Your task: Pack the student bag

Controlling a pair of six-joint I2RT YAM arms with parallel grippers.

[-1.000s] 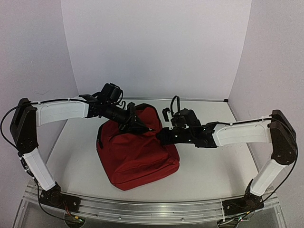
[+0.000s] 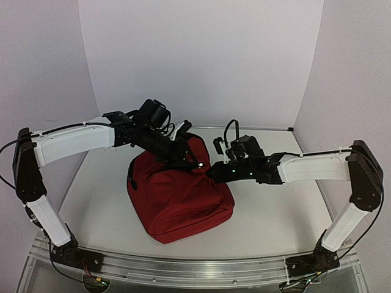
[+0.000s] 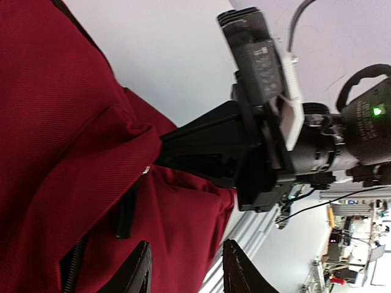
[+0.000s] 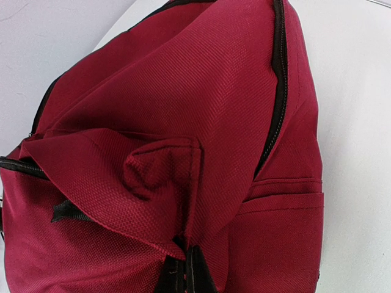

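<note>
A dark red bag [image 2: 183,204] lies on the table, its front pocket gaping along a black zipper [image 3: 72,268]. My right gripper is shut on a fold of the bag's fabric [image 4: 162,177] at the pocket's edge. Just beneath that fold a black zipper pull [image 3: 126,210] hangs in the left wrist view. My left gripper is open above the pocket, its two fingers apart with nothing visible between them. From above, the left arm's wrist hides part of the bag's top.
Bare white table [image 2: 275,207] surrounds the bag, with free room on the right. Grey walls [image 2: 201,61] close the back and sides. A metal rail [image 2: 195,262] runs along the front edge. Both grippers are close together over the bag.
My left gripper has shifted right, and its wrist has turned. Over the last second the right gripper and the bag moved slightly right.
</note>
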